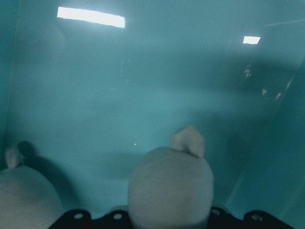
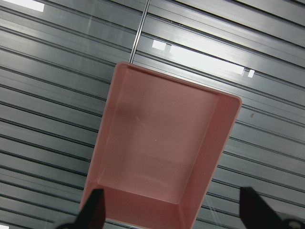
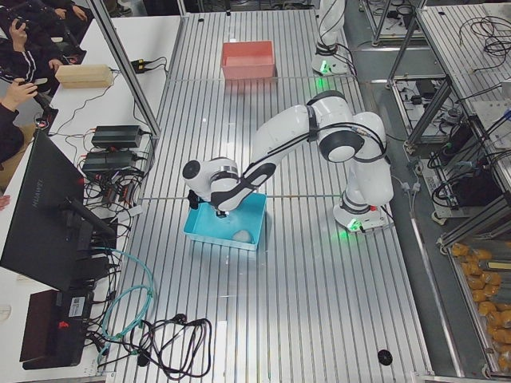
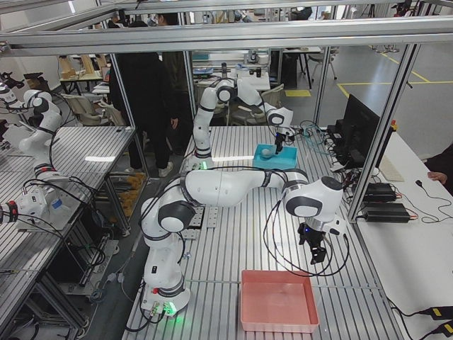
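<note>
A blue bin [image 3: 196, 231] holds grey plush objects; one grey plush [image 3: 242, 236] lies at its near right. My left gripper is low in the bin, with a grey plush [image 1: 169, 186] between its dark fingers; whether it grips it is unclear. In the left wrist view, the other plush [image 1: 26, 200] lies at the lower left. My right gripper [image 4: 311, 241] hangs above a pink bin [image 4: 276, 308], which is empty; in the right wrist view its fingertips stand wide apart.
Black cables and a teal hose [image 3: 128, 319] lie along the near left table edge. A monitor [image 3: 44, 207] stands beside it. The slatted table between the bins is clear.
</note>
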